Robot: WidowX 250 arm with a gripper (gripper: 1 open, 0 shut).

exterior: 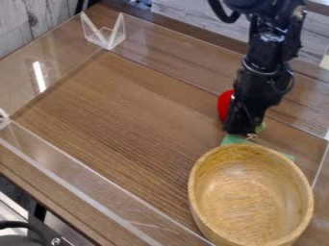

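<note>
My black gripper [238, 125] reaches down from the top right over a red object [226, 102], which it mostly hides. The gripper's tip is low, just above a green item [267, 151] behind the yellow bowl [248, 197]. Whether the fingers are open or shut, or touching the red object, I cannot make out.
A clear holder [106, 29] stands at the back left. The left and middle of the wooden table [110, 115] are bare. A white wall borders the top left, and cables lie beyond the front left edge.
</note>
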